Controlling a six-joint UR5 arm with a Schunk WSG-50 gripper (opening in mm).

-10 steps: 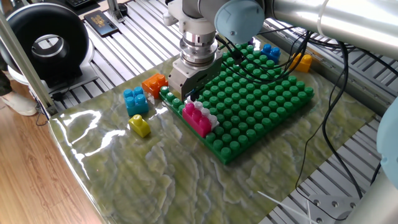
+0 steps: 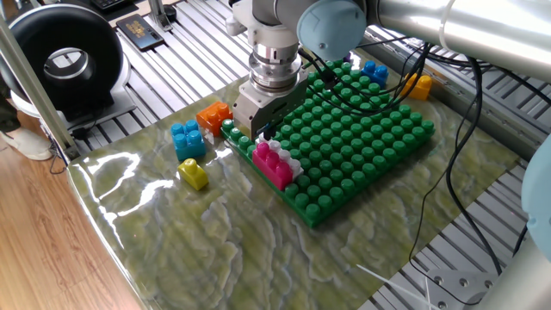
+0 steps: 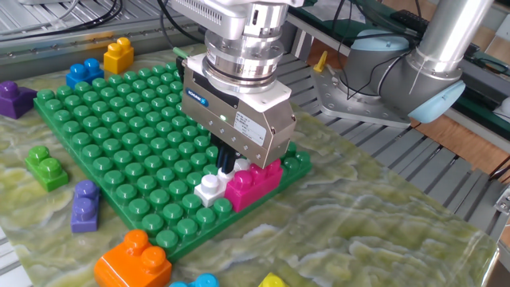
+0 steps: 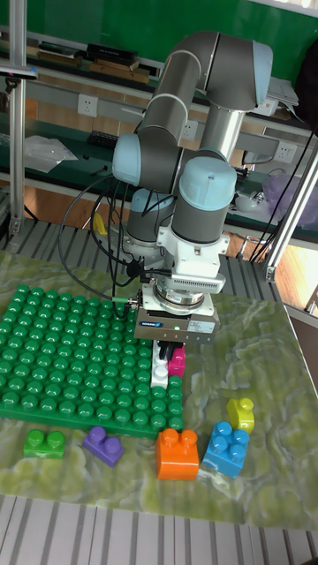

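Note:
A green studded baseplate (image 2: 344, 159) lies on the marbled sheet. Along one edge sits a pink brick (image 3: 253, 188), with a white brick (image 3: 209, 191) beside it on the inner side; both appear level on the studs. My gripper (image 3: 226, 169) points down at the white brick, its dark fingertips among or against that brick's knobs. In exterior view 3 the gripper (image 4: 170, 354) covers part of the white brick (image 4: 160, 375). The fingers look close together, but whether they clasp the white brick is hidden.
Loose bricks surround the plate: orange (image 4: 177, 456), light blue (image 4: 226, 448), yellow (image 4: 241, 414), light green (image 4: 44, 443) and purple (image 4: 103, 446). A blue brick (image 3: 84, 73) and a yellow-orange brick (image 3: 119, 56) stand at another edge. Cables (image 2: 469, 129) hang by the arm. The sheet's front is clear.

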